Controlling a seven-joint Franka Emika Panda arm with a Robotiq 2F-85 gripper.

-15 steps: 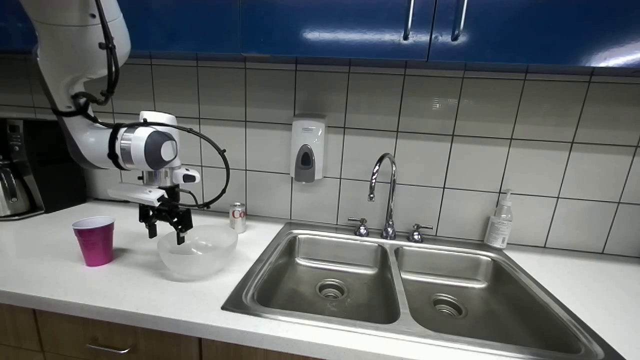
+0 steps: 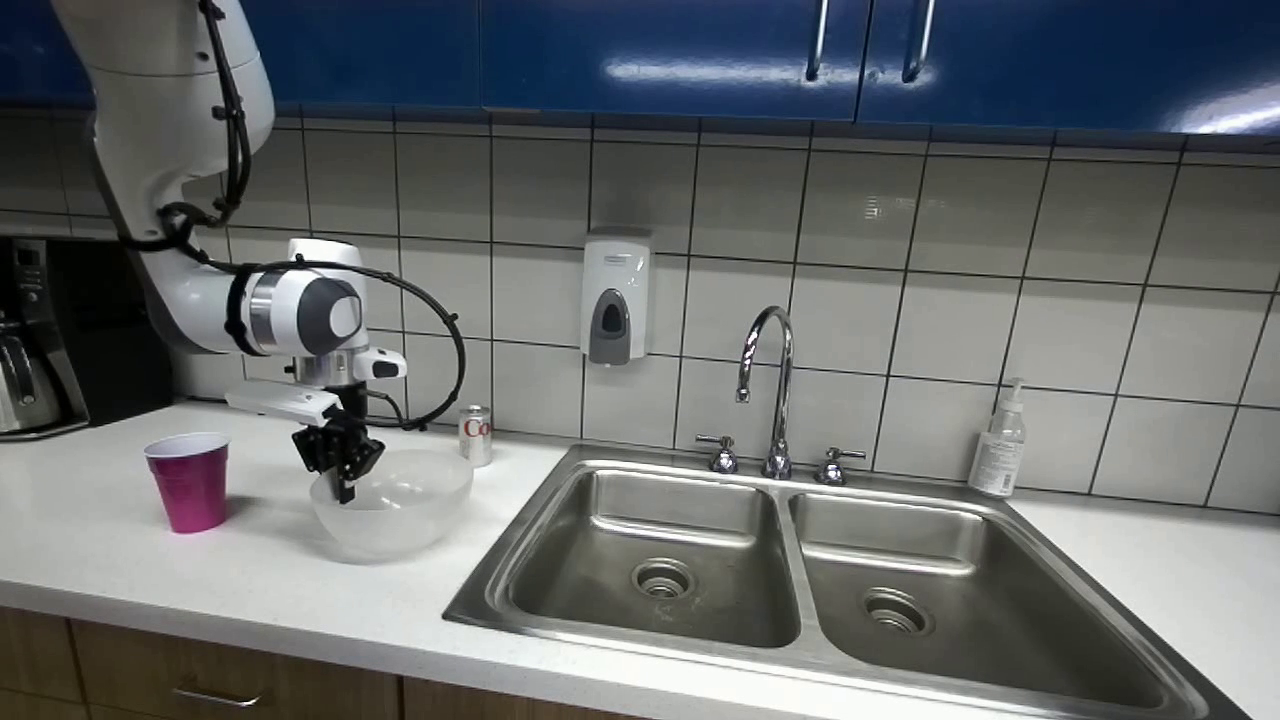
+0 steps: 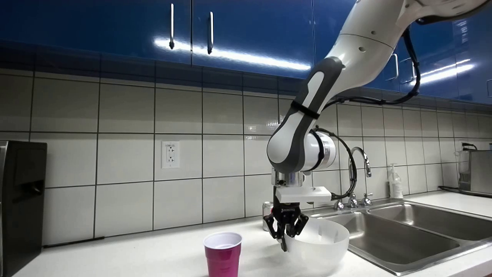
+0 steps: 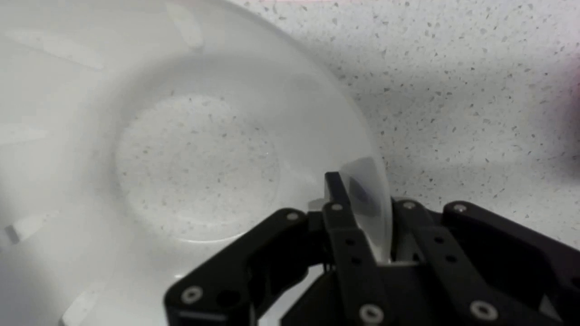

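Observation:
A translucent white bowl (image 2: 414, 510) stands upright on the counter, left of the sink. My gripper points down at the bowl's cup-side edge. In the wrist view, one finger (image 4: 337, 187) is inside the bowl and the other lies just outside, with the rim between them. The fingers are narrowed, but a gap still shows between the inner finger and the wall. From the second exterior view, the gripper (image 3: 286, 240) hangs at the near left rim of the bowl (image 3: 320, 251).
A magenta cup (image 2: 192, 482) stands left of the bowl, and a soda can (image 2: 475, 436) behind it near the wall. The double sink (image 2: 804, 576) with its faucet (image 2: 780, 396) lies to the right. A coffee maker (image 2: 84, 342) occupies the far left.
The gripper has come down to the bowl's rim, and its fingers have drawn much closer together. The bowl has shifted very slightly left in the first exterior view.

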